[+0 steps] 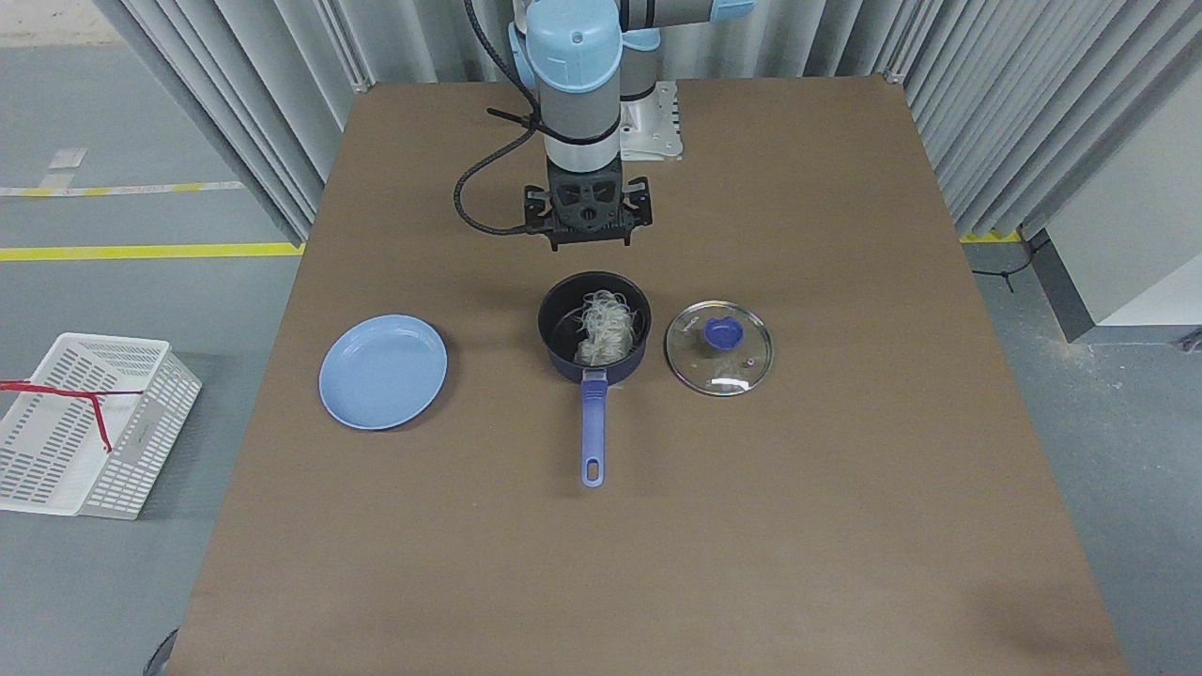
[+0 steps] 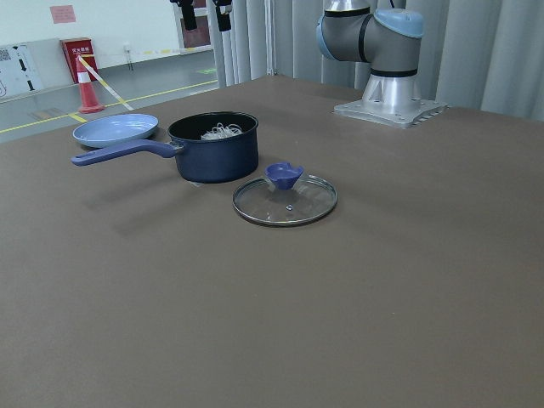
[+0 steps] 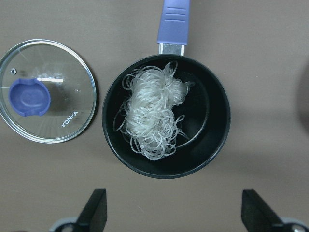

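A dark saucepan (image 1: 563,315) with a blue handle (image 1: 593,434) holds a tangled clump of translucent white noodle-like strands (image 3: 152,111). Its glass lid (image 1: 721,366) with a blue knob (image 3: 29,96) lies flat on the table just beside it. A light blue plate (image 1: 383,372) sits on the other side of the pan, at left in the front view. My gripper hangs above the table behind the pan, its two black fingers wide apart at the bottom of the wrist view, with nothing between them.
The brown table (image 1: 789,530) is otherwise clear around these items. A white plastic basket (image 1: 152,451) stands on the floor left of the table. Curtains line the back, behind the robot base (image 2: 391,106).
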